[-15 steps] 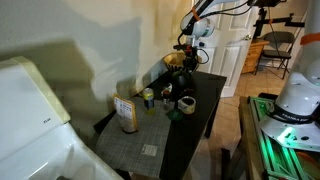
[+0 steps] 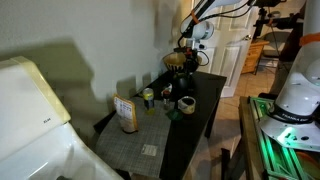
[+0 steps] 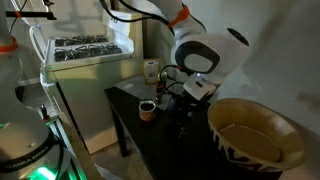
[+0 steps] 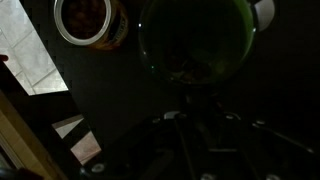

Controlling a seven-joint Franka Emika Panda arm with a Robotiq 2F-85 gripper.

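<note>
Below the camera in the wrist view is a round green cup [image 4: 195,40] with a pale handle [image 4: 264,12]. My gripper is shut at the cup's near rim; the fingers are very dark, so the exact hold is hard to make out. In exterior view 2, the gripper [image 3: 190,98] points down over the black table, between an open can and the basket. The cup is hardly distinguishable there.
An open can [image 4: 88,18] of beans is left of the cup in the wrist view. A large woven basket [image 3: 258,135] stands close to the arm. Bottles and jars [image 2: 149,98] line the wall side. The black tabletop [image 3: 150,150] is clear toward its front.
The white arm end has shifted slightly at the table's far end. More of the basket shows beside it now than a second ago.
</note>
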